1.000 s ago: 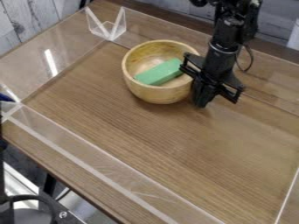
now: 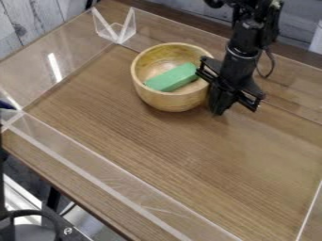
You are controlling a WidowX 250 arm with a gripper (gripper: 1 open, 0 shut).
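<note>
A wooden bowl (image 2: 157,100) holds a green block (image 2: 171,78) that leans across its inside. My black gripper (image 2: 217,107) is low at the bowl's right side, its tip at or very near the bowl's outer wall. The fingers are small and dark against their shadow; they appear shut, and I see nothing clearly held between them. Whether the tip touches the bowl or the table is unclear.
The wooden table (image 2: 164,169) is clear in front and to the right. Clear plastic strips run along the left edge, and a clear angular piece (image 2: 115,28) stands at the back left. Black equipment sits at the bottom left corner.
The arm and gripper shift very slightly around the bowl's right side; the bowl and green block look essentially unchanged.
</note>
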